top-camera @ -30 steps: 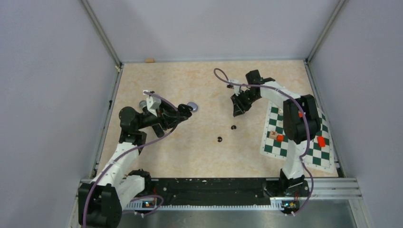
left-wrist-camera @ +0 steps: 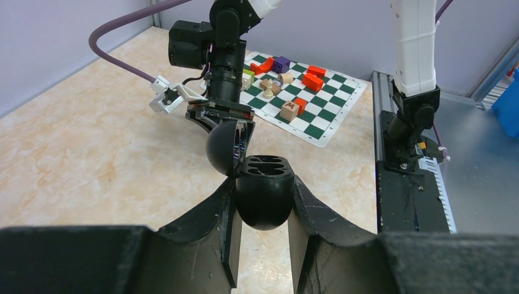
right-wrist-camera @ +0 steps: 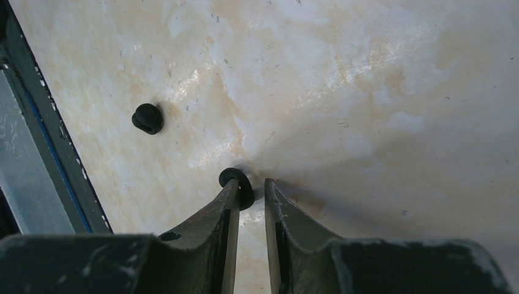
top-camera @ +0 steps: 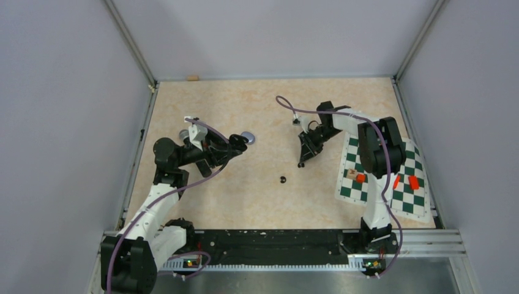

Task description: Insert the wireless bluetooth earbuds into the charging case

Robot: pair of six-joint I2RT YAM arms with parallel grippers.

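The black charging case [left-wrist-camera: 265,195], its lid [left-wrist-camera: 225,147] raised, is gripped between the fingers of my left gripper above the table. Its top slots face up and look empty. On the table lie two black earbuds. The nearer earbud [right-wrist-camera: 240,187] sits at the fingertips of my right gripper, partly behind the left finger. The fingers there stand part open, and I cannot tell whether the finger touches it. Farther off lies the other earbud [right-wrist-camera: 148,119], which the top view shows left of and slightly below the first.
A green and white chessboard [top-camera: 352,184] with several coloured blocks fills the table's right side. A purple round object [top-camera: 248,137] lies beyond the case. Table with the earbuds and the purple round object on it separates the two arms. A small wooden block [top-camera: 193,78] rests at the back edge.
My right gripper has come down and forward to the nearer earbud, which it stood clear of a second ago. The left arm and the case have stayed still.
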